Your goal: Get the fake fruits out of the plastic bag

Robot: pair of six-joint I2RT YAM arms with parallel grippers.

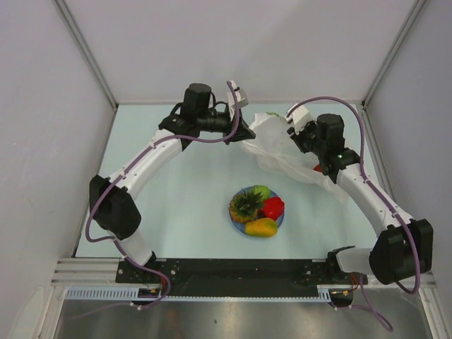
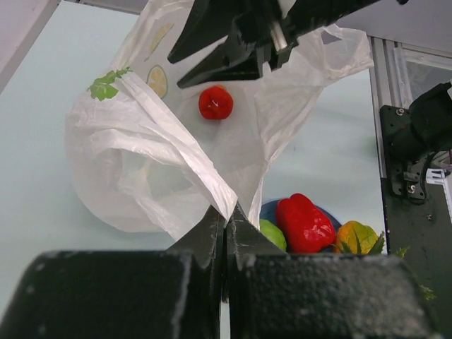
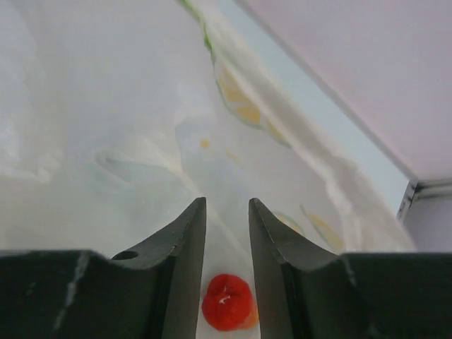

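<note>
The white plastic bag (image 1: 275, 145) lies open at the back right, its rim pinched in my left gripper, which is shut on it. One red fake fruit rests inside the bag, also seen through the finger gap in the right wrist view. Above it, my right gripper holds its fingers part way apart with nothing gripped between them; the fruit (image 3: 227, 304) sits beyond the tips. In the top view, the right arm mostly covers this fruit, with a bit of red (image 1: 318, 169) showing.
A blue plate (image 1: 240, 224) at front centre holds a pineapple (image 1: 245, 206), a green fruit (image 1: 260, 191), a red pepper (image 1: 272, 207) and a yellow-orange fruit (image 1: 261, 227). Table to the left of the plate is bare.
</note>
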